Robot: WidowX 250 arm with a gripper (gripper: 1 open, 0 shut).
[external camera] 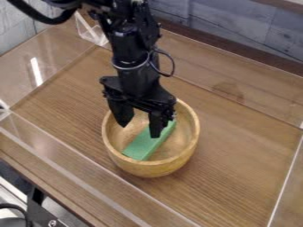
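A yellow bowl (179,152) sits on the wooden table. Inside it a green block (147,143) lies flat at a slant. Over the bowl hangs the black gripper (138,120), open, its fingers at either side above the block, apart from it as far as shows. The arm hides the back of the bowl.
The wooden table (243,160) is bare to the right and at the left. A low wall runs along the back right, and cables show at the left edges.
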